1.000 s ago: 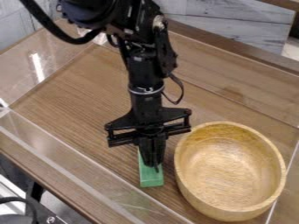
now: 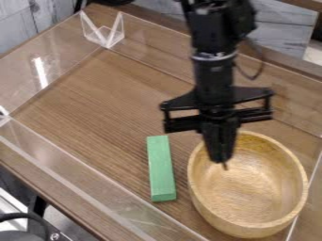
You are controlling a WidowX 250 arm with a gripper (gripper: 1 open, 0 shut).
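Note:
My gripper (image 2: 219, 151) is shut, with nothing visible between its fingers, its tip over the back part of a light yellow wooden bowl (image 2: 246, 202) at the lower right. A green rectangular block (image 2: 161, 169) lies on the wooden table just left of the bowl, apart from the gripper.
The wooden table (image 2: 88, 113) is largely clear at the left and back. A clear plastic V-shaped piece (image 2: 104, 28) stands at the back left. Black cables hang off the table's lower left edge.
My gripper has risen and moved right, from over the green block to over the yellow bowl. The block still lies in its place.

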